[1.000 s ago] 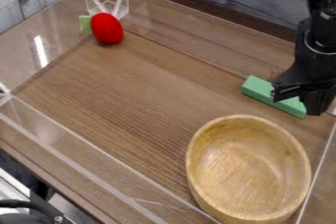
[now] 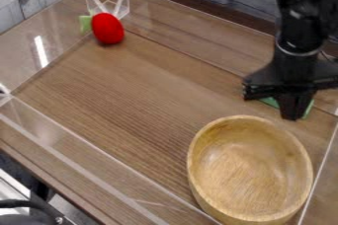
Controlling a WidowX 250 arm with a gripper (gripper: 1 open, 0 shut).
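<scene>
My dark gripper [image 2: 291, 105] is low at the right, just above and behind the wooden bowl [image 2: 248, 172], over a green block [image 2: 303, 103] that it largely hides. Whether anything sits between its fingers is hard to tell. A red egg-shaped object [image 2: 107, 30] lies at the upper left beside white and light green pieces.
The wooden table [image 2: 119, 111] is otherwise clear through the middle and left. Its edge runs along the left side, with a dark area beyond.
The gripper has moved left and now covers most of the green block, which showed plainly before. The bowl and red object have not moved.
</scene>
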